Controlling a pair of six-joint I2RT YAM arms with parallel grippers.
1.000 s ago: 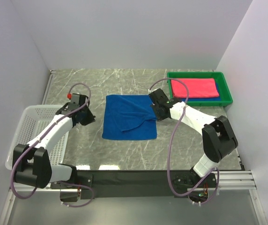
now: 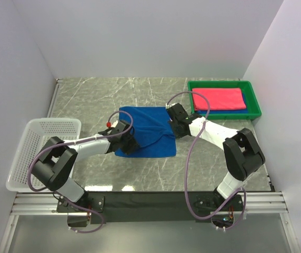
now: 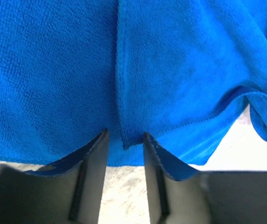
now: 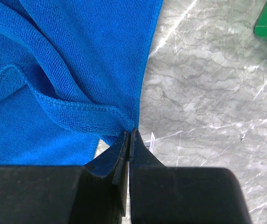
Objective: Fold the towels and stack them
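Note:
A blue towel (image 2: 150, 118) lies rumpled on the marble table, its upper layer folded over with an edge running diagonally. My left gripper is part open over that layer's corner, one fingertip on each side of it, low at the cloth. At the towel's right edge my right gripper is shut on a bunched corner of the cloth, where several folds converge in the right wrist view.
A green tray (image 2: 253, 105) at the back right holds a red towel (image 2: 216, 97) on blue cloth. An empty white basket (image 2: 19, 168) stands at the left. Bare table lies behind and in front of the towel.
My left arm has swung right and forward from beside the basket onto the blue towel's near-left part. The right gripper and the towel have barely moved.

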